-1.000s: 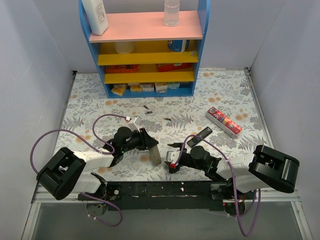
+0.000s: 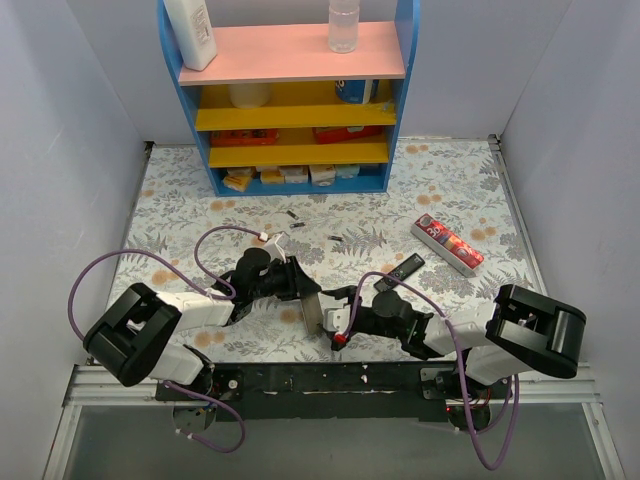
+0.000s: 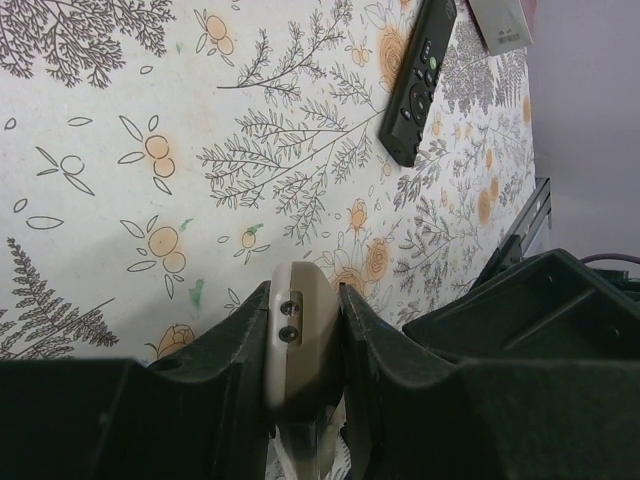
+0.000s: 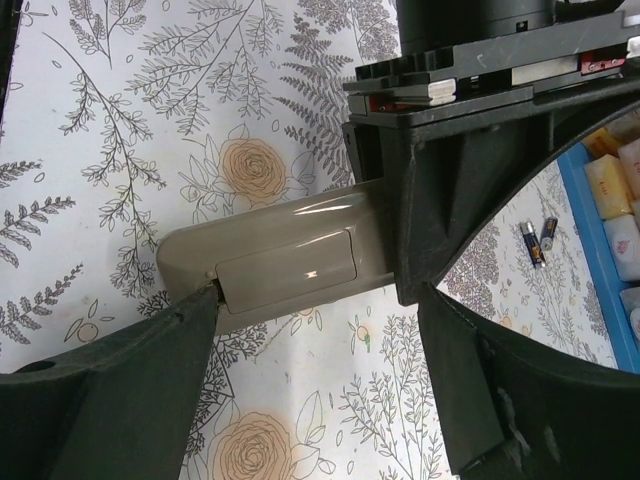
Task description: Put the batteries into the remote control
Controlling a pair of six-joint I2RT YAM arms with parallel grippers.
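Note:
A grey-brown remote is clamped at one end by my left gripper; in the left wrist view the near end of this remote shows between dark fingers. Its back, with the rectangular battery cover, faces the right wrist camera, the cover in place. My right gripper is part open at the remote's free end, one fingertip by the cover's edge; whether it touches is unclear. Loose batteries lie on the table near the shelf: one battery, another battery and a dark one.
A black remote lies to the right, beside a red box. The shelf unit stands at the back with several items on it. Bare patterned tablecloth spreads on the left and around the batteries.
My left gripper and the remote have shifted slightly right and turned a little. The right gripper has moved left, closing the gap to the remote's free end.

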